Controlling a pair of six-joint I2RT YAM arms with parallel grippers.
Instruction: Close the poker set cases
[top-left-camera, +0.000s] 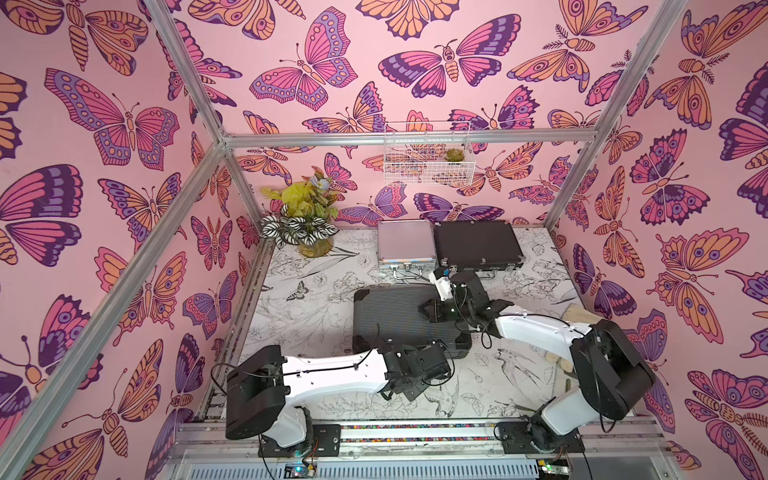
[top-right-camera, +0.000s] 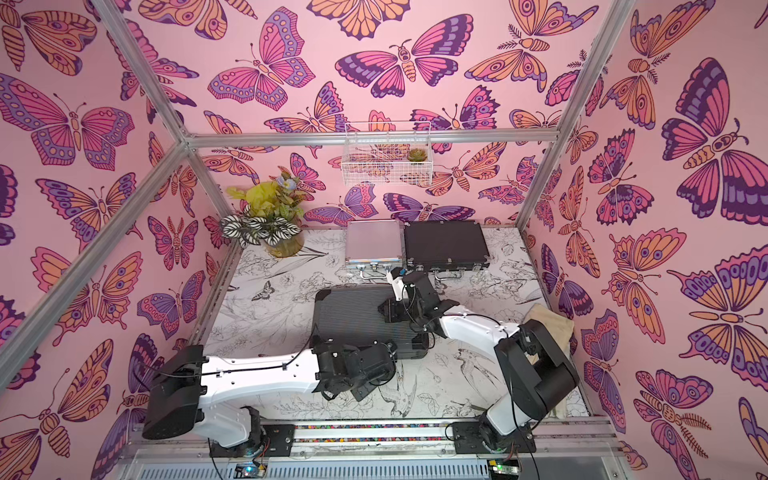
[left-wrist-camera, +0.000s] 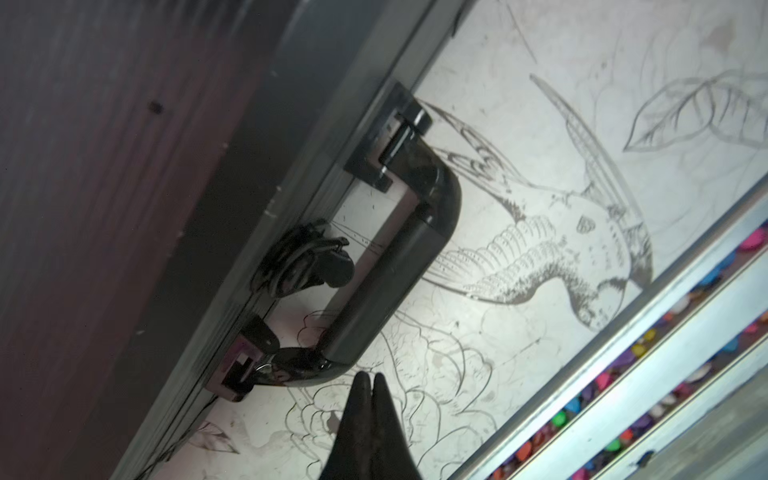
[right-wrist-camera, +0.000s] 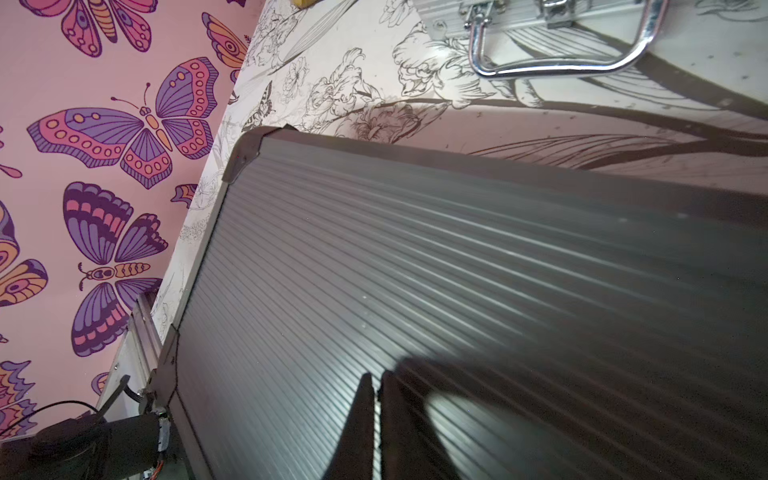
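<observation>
A dark grey ribbed case (top-left-camera: 382, 313) lies flat in mid-table with its lid down. Its black handle (left-wrist-camera: 388, 280) faces the front, and a black fitting (left-wrist-camera: 308, 262) sits between the handle's mounts. Close by the handle's lower end in the left wrist view, my left gripper is shut with nothing between its fingers. Over the ribbed lid, my right gripper has its fingers nearly together; nothing shows between them, and whether they touch the lid is unclear. Behind lie a silver case (top-left-camera: 406, 240) and a black case (top-left-camera: 478, 242), both with lids down.
A potted plant (top-left-camera: 308, 214) stands at the back left. A beige cloth (top-right-camera: 552, 332) lies at the right edge near my right arm. Along the front runs a metal rail (left-wrist-camera: 608, 328) with colourful bits behind it. The table's left side is free.
</observation>
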